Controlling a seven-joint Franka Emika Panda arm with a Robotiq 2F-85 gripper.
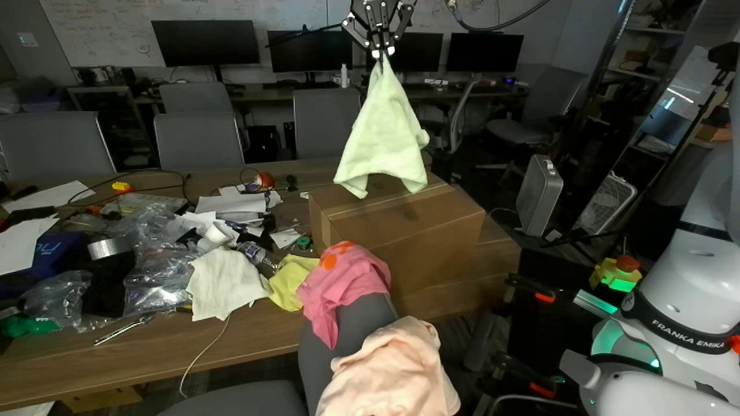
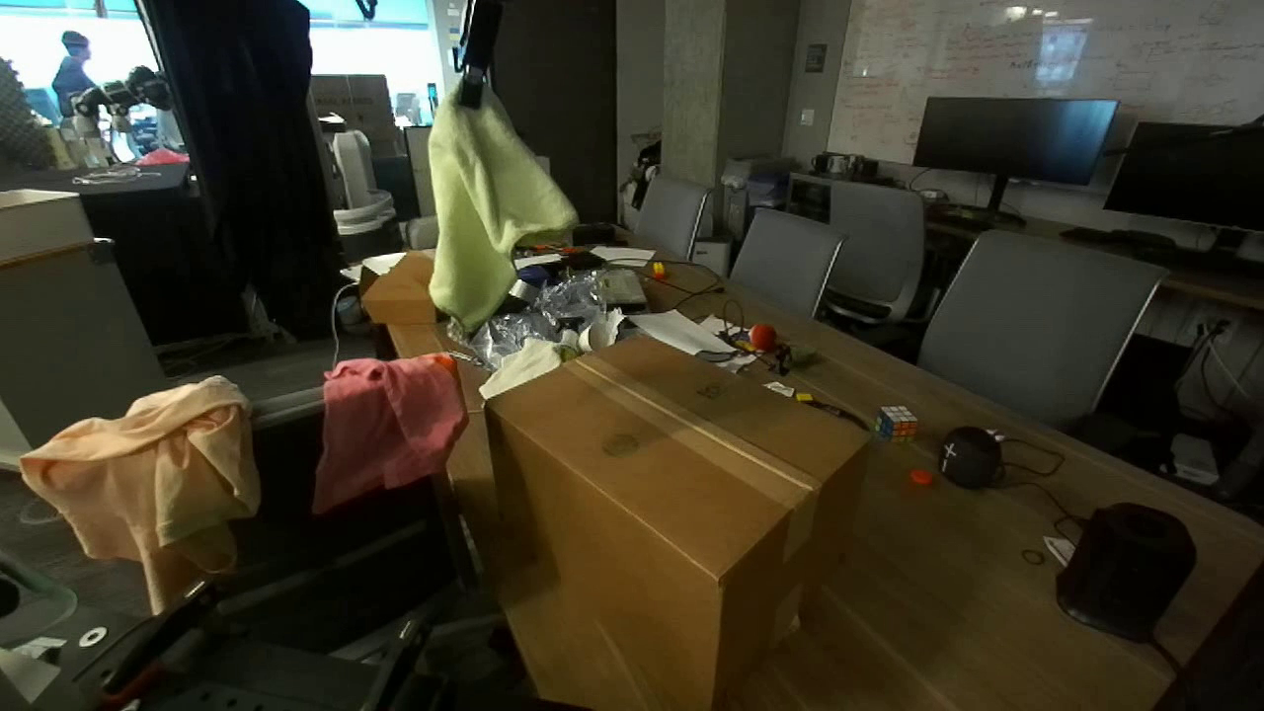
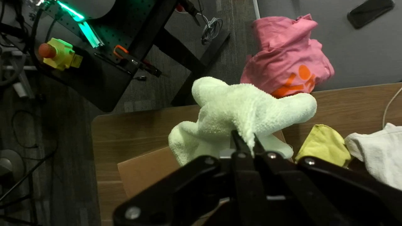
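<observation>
A pale green cloth hangs from my gripper, pinched near one end, its lower edge in front of the box's top in exterior view 1. In the wrist view the gripper is shut, with a fold of the green cloth between its fingers and the rest spread out below. The same cloth dangles in the air in exterior view 2, under the gripper. Beneath it on the table stands a closed cardboard box.
A pink cloth and a peach cloth drape over a grey chair. Yellow and white cloths lie on the table beside plastic bags and clutter. An emergency-stop button sits near the arm's base.
</observation>
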